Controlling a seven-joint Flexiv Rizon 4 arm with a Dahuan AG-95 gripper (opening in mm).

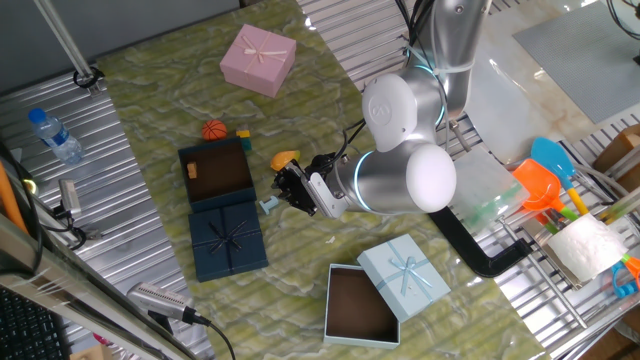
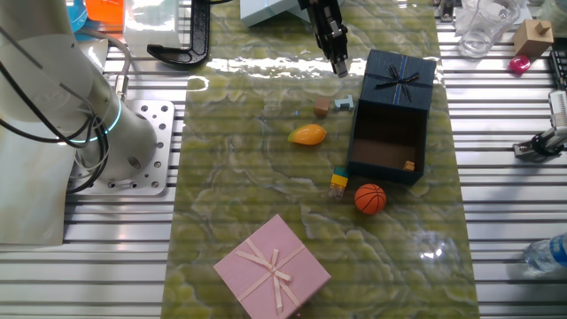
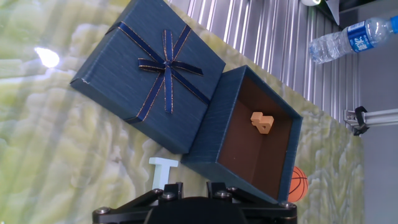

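My gripper stands partly open, with a visible gap and nothing between its fingertips. A pale blue T-shaped piece (image 3: 163, 171) lies on the cloth just past the left finger, apart from it. Beyond is the open dark blue box (image 3: 214, 127), with an orange figure-4 piece (image 3: 263, 122) inside. Its ribboned lid (image 3: 134, 68) rests against the box's side. In exterior view 2, a small brown block (image 2: 322, 106) lies near the T piece, and a yellow-orange mango (image 2: 307, 135) lies nearby.
A basketball (image 2: 370, 198) and a yellow-green block piece (image 2: 338, 182) sit beside the dark box. A pink gift box (image 1: 259, 60) stands at the far end; an open light blue box (image 1: 361, 306) with its lid (image 1: 405, 277) leaning on it is at the near end.
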